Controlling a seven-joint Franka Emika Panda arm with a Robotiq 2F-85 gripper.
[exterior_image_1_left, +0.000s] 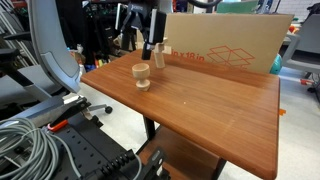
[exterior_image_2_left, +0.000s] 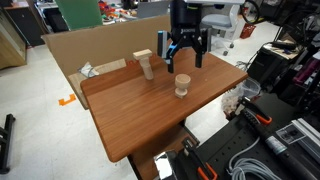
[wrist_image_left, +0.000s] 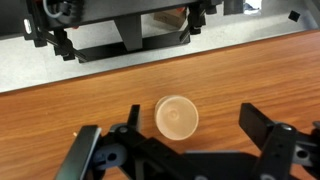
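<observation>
A pale wooden cup-like piece with a narrow waist (exterior_image_1_left: 142, 72) stands upright on the brown table. In the second exterior view this wooden piece (exterior_image_2_left: 182, 87) is beneath my gripper (exterior_image_2_left: 183, 63). From above, its round top (wrist_image_left: 176, 118) shows between the black fingers, nearer the left one. The gripper (exterior_image_1_left: 133, 48) is open and holds nothing; its tips hang above the piece, apart from it.
Farther back on the table stands a light wooden mallet-shaped piece (exterior_image_2_left: 146, 65), partly hidden by the arm in the first exterior view. A cardboard panel (exterior_image_1_left: 225, 40) borders the table's far side. Much of the tabletop (exterior_image_1_left: 220, 105) is bare.
</observation>
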